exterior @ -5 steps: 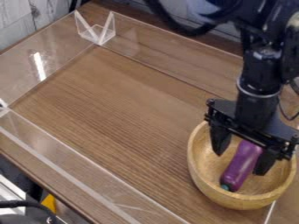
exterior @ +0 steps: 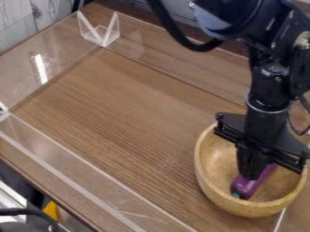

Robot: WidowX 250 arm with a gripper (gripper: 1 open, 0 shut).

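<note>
The black gripper (exterior: 252,152) hangs at the right, its fingertips down inside a round tan bowl (exterior: 216,181). A purple elongated object (exterior: 247,186) lies in the bowl, partly hidden under the gripper. The fingers are close together over it; whether they touch it is not clear.
The bowl sits at the right front of a wooden surface (exterior: 109,118), whose left and middle are clear. A clear angular plastic piece (exterior: 100,29) stands at the back left. Dark cables run along the lower left edge and overhead.
The fingers, spread to either side of the purple object before, have come together over it and now cover more of it.
</note>
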